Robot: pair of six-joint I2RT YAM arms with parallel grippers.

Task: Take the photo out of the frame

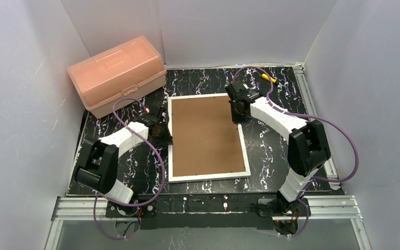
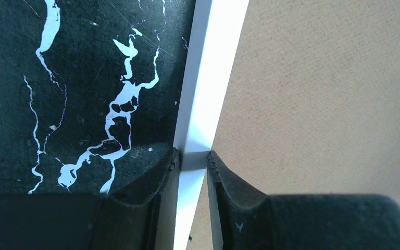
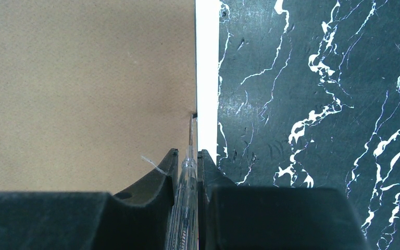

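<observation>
The picture frame lies face down: its white border [image 1: 208, 178] surrounds a brown backing board [image 1: 208, 140], and no photo is visible. My left gripper is shut on the left border [image 2: 211, 88] of the frame, one finger on each side. At the right border [image 3: 207, 78], my right gripper is shut on a slim, clear plastic tool with a thin metal tip [image 3: 187, 179]. The tool's thin tip reaches the inner edge of the border, beside a small dark tab [image 3: 194, 115]. Whether the tip touches the tab, I cannot tell.
A pink case [image 1: 117, 73] stands at the back left. Near the back right lies a small yellow-handled item [image 1: 268, 78]. Dark marbled table [image 1: 268, 161] is clear to the right of the frame.
</observation>
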